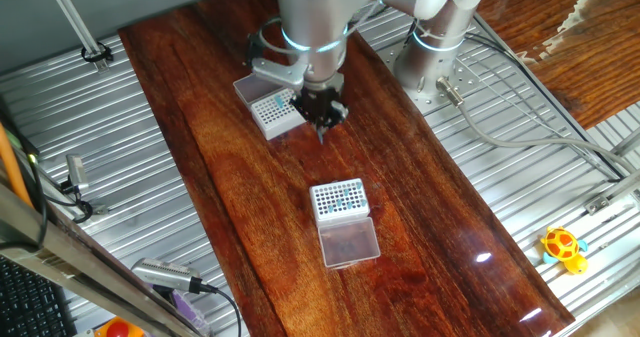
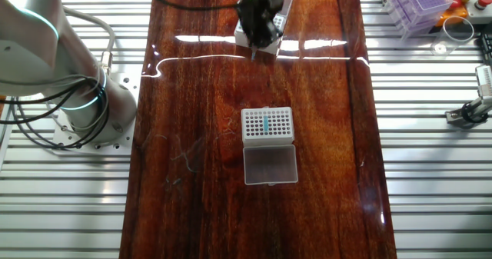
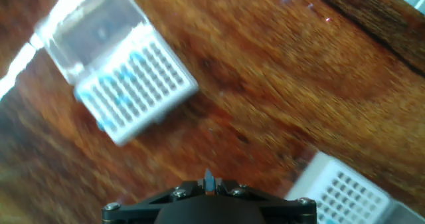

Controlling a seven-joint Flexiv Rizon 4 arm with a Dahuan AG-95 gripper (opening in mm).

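Note:
My gripper hangs above the wooden table, its dark fingers close together. A small blue-grey pointed piece sticks out between them; I cannot tell whether it is a held item or the fingertips. In the wrist view, one open white rack box [image 3: 136,84] lies at upper left with several light-blue items on its grid. A second white rack box [image 3: 348,191] is cut off at lower right. From outside, the gripper [image 1: 321,127] is just beside the far box [image 1: 277,115], partly covering it in exterior view 2. The near box [image 2: 267,126] has a short blue row near its middle.
Clear lids lie folded open, the near one [image 1: 350,244] toward the table's front. Bare wood [image 2: 200,205] surrounds the near box. A toy turtle [image 1: 563,245], a purple rack [image 2: 419,5] and a clear cup [image 2: 453,32] stand off the wooden top.

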